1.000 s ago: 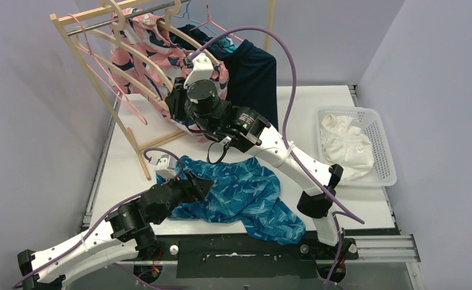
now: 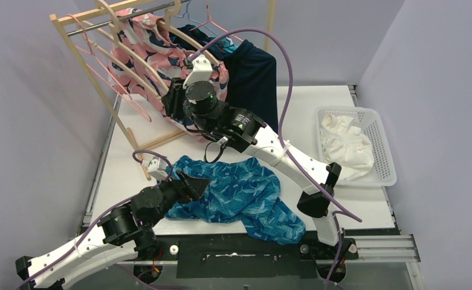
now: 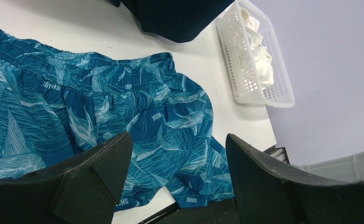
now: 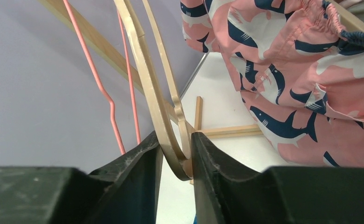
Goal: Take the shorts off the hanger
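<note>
Blue shark-print shorts point(image 2: 233, 187) point(image 3: 142, 112) lie spread and crumpled on the table, off any hanger. An empty wooden hanger point(image 2: 138, 59) point(image 4: 148, 79) hangs from the rail. Its lower end lies between the fingers of my right gripper point(image 2: 171, 99); whether they grip it or only flank it is unclear. My left gripper point(image 2: 198, 188) is open above the left part of the blue shorts, with nothing held between its fingers. Pink shark-print shorts point(image 2: 151, 45) point(image 4: 282, 60) hang on another wooden hanger point(image 2: 191, 41).
Dark navy shorts point(image 2: 252, 75) hang further right along the rail point(image 2: 93, 26). An empty pink hanger point(image 2: 109, 71) is at the left end. A white basket point(image 2: 385, 145) holding white cloth point(image 2: 347, 144) stands on the right. Bare table lies between basket and shorts.
The empty wooden hanger and my right gripper have shifted slightly left. My left arm has drifted a little down and left. The blue shorts stay where they were.
</note>
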